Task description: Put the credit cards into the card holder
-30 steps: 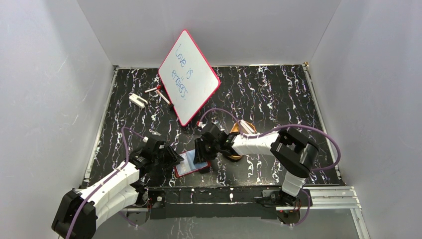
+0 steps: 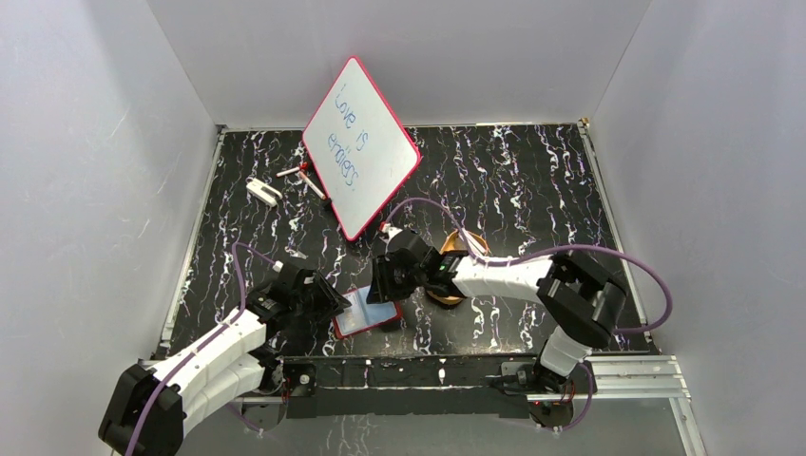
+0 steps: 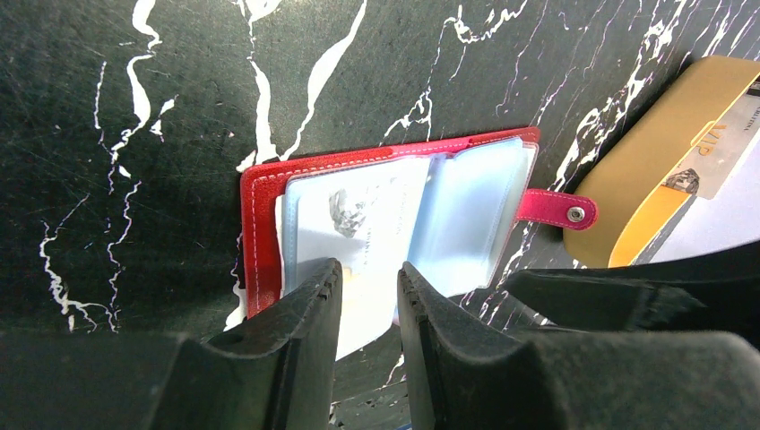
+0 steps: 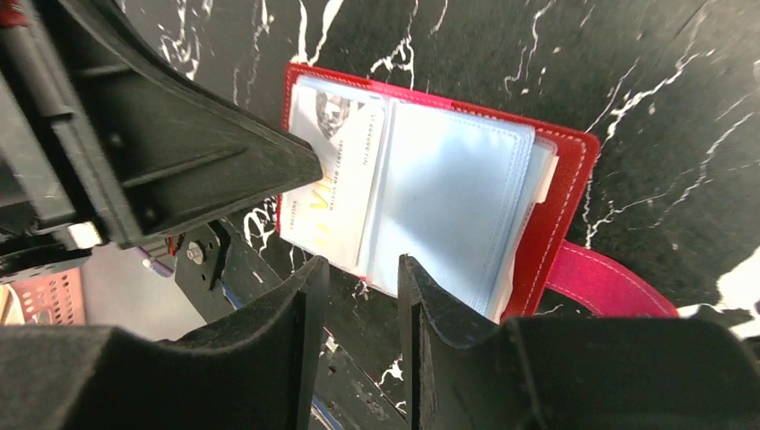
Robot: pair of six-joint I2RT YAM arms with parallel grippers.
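Observation:
The red card holder [image 2: 366, 313] lies open at the table's front, clear sleeves showing, with a printed card [image 4: 332, 197] in one side. My left gripper is over that card's edge, fingers slightly parted; whether anything is between them is unclear. My right gripper, also slightly parted, hovers over the holder's other sleeve, with nothing visible between its fingers. A tan container [image 3: 645, 134] beside the holder has a VIP card [image 3: 726, 134] in it.
A whiteboard [image 2: 361, 142] with markers and a white object [image 2: 264, 192] occupies the back left. The table's back right is clear. The front edge is close below the holder.
The right arm has shifted, its elbow moving right and its gripper slightly up from the holder. The left arm looks unmoved.

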